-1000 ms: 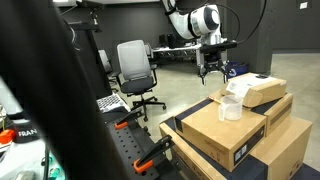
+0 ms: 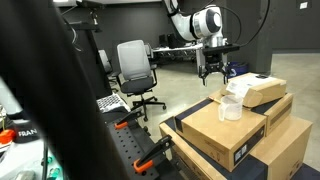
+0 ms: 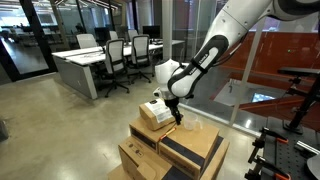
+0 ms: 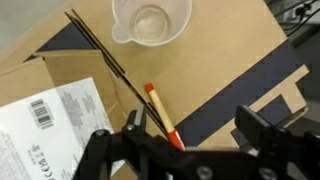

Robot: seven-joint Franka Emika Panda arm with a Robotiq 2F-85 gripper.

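Note:
My gripper stands open above the cardboard boxes, with no object held between its fingers. Just ahead of it in the wrist view lies a slim marker-like stick (image 4: 162,115), pale yellow with red ends; its near end runs close to the gripper. A translucent white cup (image 4: 152,20) is at the top of that view, cut off by the edge. In exterior view 1 the same cup (image 2: 231,107) sits on the box top, lower and nearer the camera than the gripper (image 2: 213,76). Exterior view 2 has the gripper (image 3: 173,111) over the boxes too.
A smaller carton (image 2: 258,90) with a white label rises beside the cup, also visible as the labelled box (image 4: 60,120) at the wrist view's left. Dark tape (image 4: 235,100) crosses the cardboard. Office chairs (image 2: 136,65) stand farther back.

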